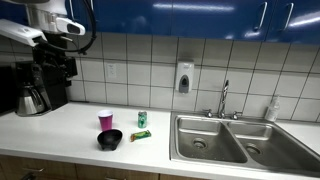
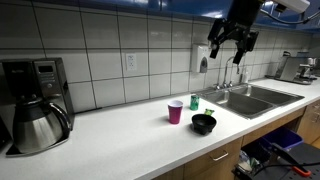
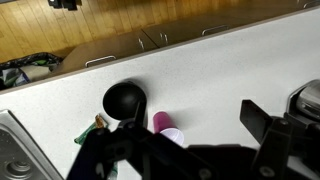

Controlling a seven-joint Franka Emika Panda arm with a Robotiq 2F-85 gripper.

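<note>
High above the counter's left part, my gripper stands open and empty, well clear of everything on the worktop. In the wrist view its two dark fingers are spread wide at the lower edge. On the counter sit a black bowl, a magenta cup behind it, a green can and a small green packet lying flat. In the wrist view the bowl is left of the cup; the can there is mostly hidden by the gripper.
A coffee maker with a steel carafe stands at the counter's left end. The double sink with its faucet lies to the right. Blue cabinets hang above. The white counter between coffee maker and cup is bare.
</note>
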